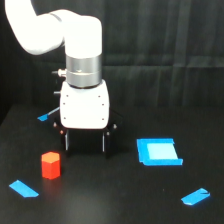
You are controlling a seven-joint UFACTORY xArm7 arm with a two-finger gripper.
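Observation:
A small red-orange hexagonal block (pixel 51 165) rests on the black table at the left. Farther back and to its right hangs my gripper (pixel 86 141), below a white hand; its dark fingers look spread apart, and nothing shows between them. The fingertips blend into the dark background, so their height over the table is hard to judge. Right of centre lies a white square (pixel 161 151) framed in blue tape, clear of both block and gripper.
Strips of blue tape lie flat at the front left (pixel 23 188) and front right (pixel 195 197). Behind the table hangs a dark curtain (pixel 160 60). Bare table separates the block from the taped square.

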